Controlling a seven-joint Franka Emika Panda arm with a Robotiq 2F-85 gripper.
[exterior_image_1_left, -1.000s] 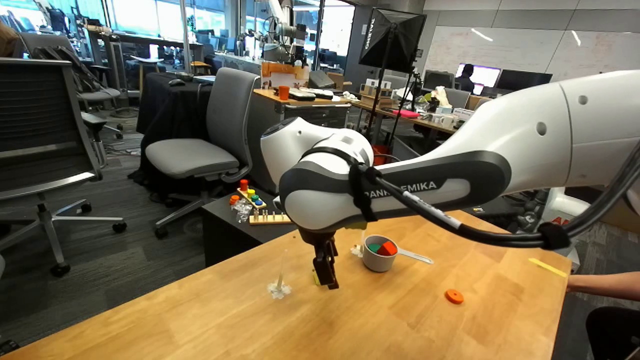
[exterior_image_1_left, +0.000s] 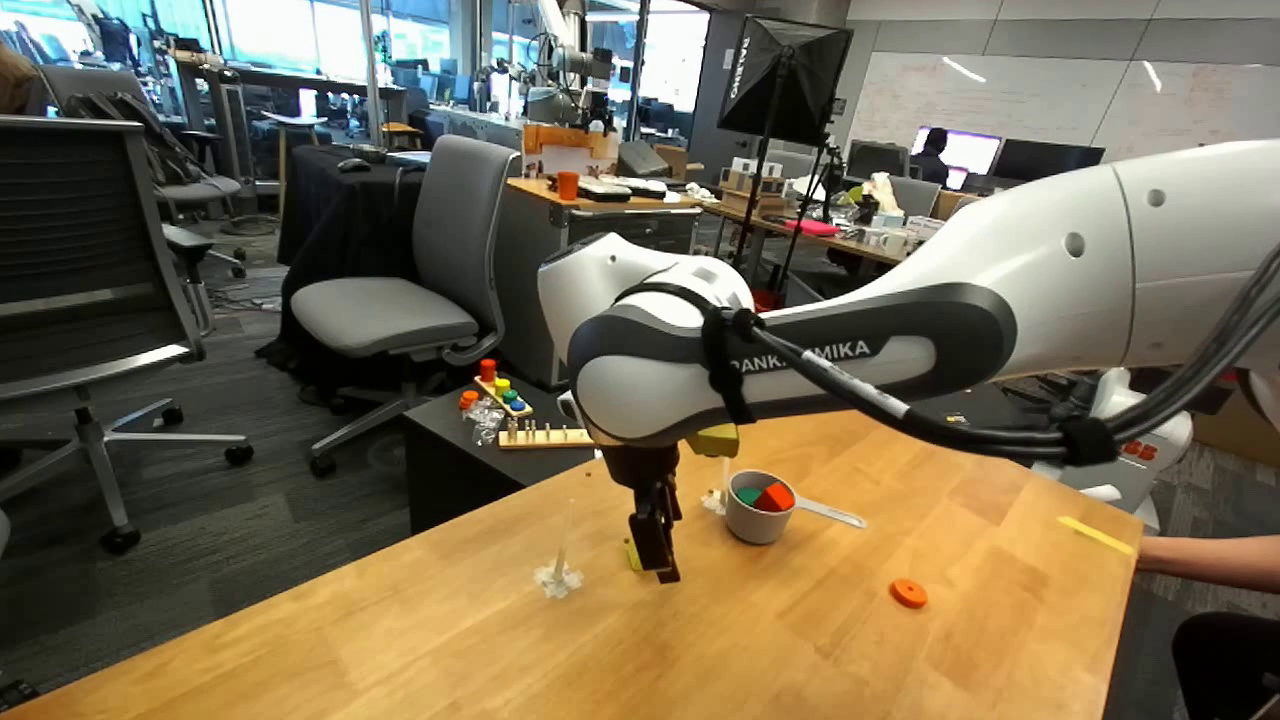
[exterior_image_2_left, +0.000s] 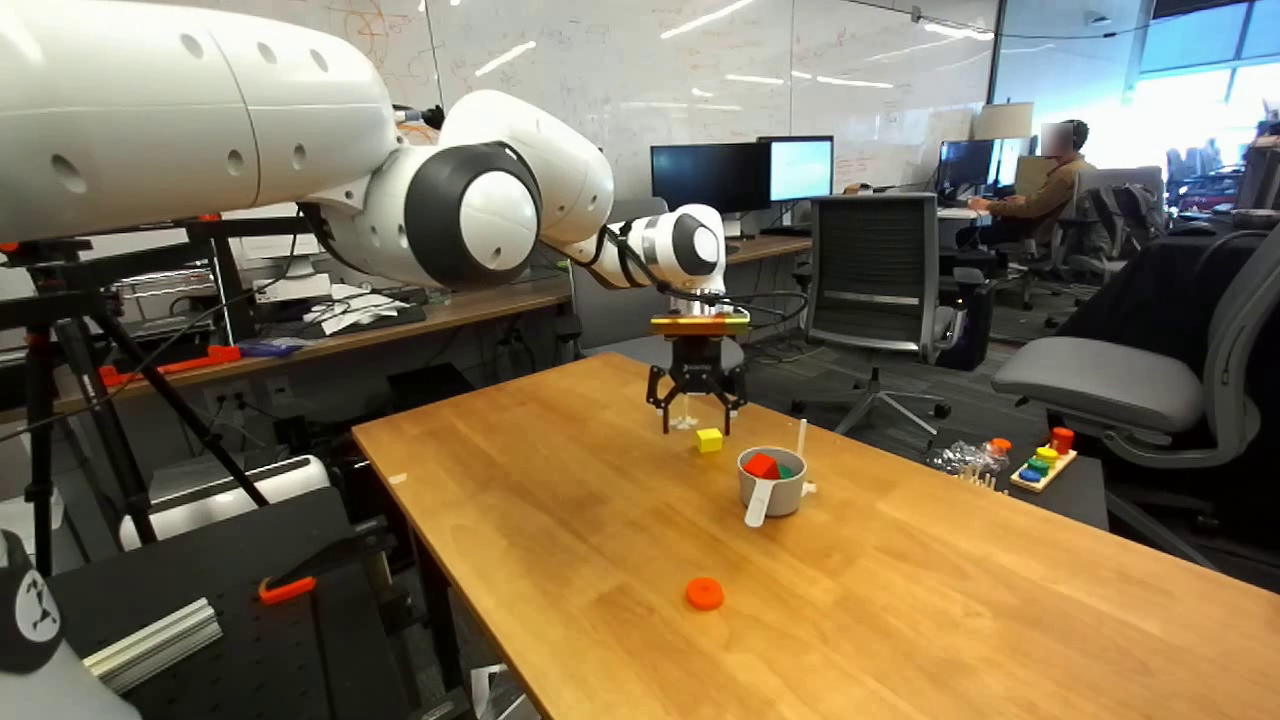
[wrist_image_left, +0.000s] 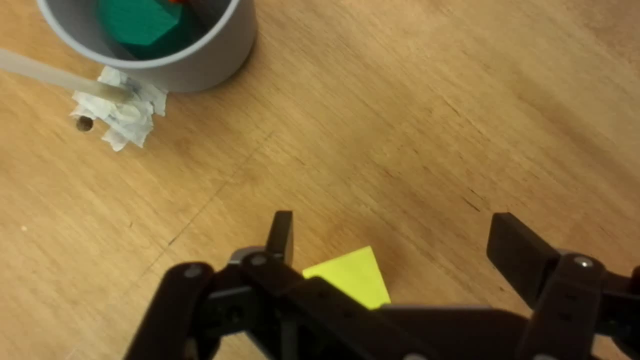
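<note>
A yellow block (exterior_image_2_left: 709, 440) rests on the wooden table, and in the wrist view the yellow block (wrist_image_left: 354, 277) shows between my spread fingers, nearer the left one, partly covered by the gripper body. My gripper (exterior_image_2_left: 696, 428) hangs pointing down close to it, open and holding nothing. In exterior view 1 the gripper (exterior_image_1_left: 663, 574) hides most of the block. A grey measuring cup (exterior_image_1_left: 756, 523) with a handle stands on the table near the gripper. Inside the cup lie a red block (exterior_image_2_left: 761, 466) and a green block (wrist_image_left: 144, 24).
An orange disc (exterior_image_2_left: 704, 593) lies alone on the table. Thin upright pegs, such as the peg (exterior_image_1_left: 560, 540), are fixed with tape, one of them right beside the cup. A side table holds a stacking toy (exterior_image_2_left: 1044, 466). Much of the tabletop is clear.
The gripper has shifted very slightly, a little lower in exterior view 1, and the arm's upper links have changed pose a little. The cup, blocks and disc have stayed put.
</note>
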